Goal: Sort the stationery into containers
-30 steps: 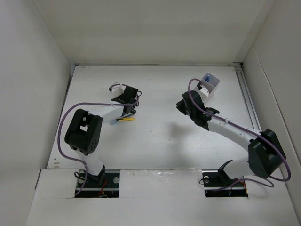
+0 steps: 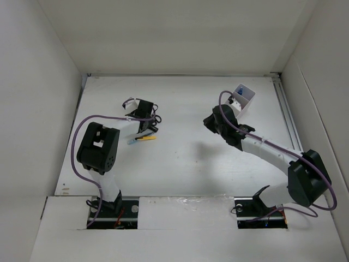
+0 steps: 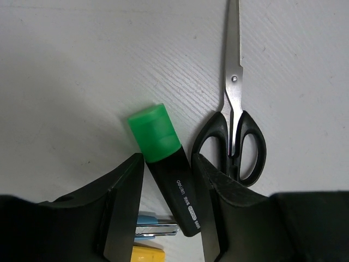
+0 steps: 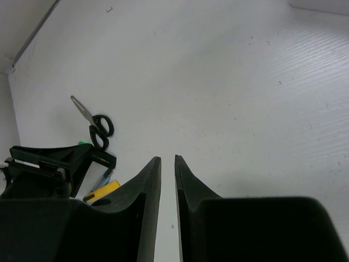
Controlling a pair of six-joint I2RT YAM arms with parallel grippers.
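A black marker with green cap (image 3: pixel 177 191) lies on the white table, with my left gripper part open over it, one finger either side. Black-handled scissors (image 3: pixel 252 164) lie just right of it. A light blue item with metal (image 3: pixel 154 229) and a yellow item (image 3: pixel 146 254) lie below, partly hidden. My right gripper is over bare table, its fingertips slightly apart with nothing between them. A white divided container (image 2: pixel 245 93) stands at the back right, holding a blue item.
The middle and front of the table (image 2: pixel 180 153) are clear. Walls enclose the sides and back, with metal rails along the table's edges. The right arm is close beside the container.
Since a second ago my left gripper has moved slightly left, uncovering more of the scissors in the top view. The right arm looks unchanged.
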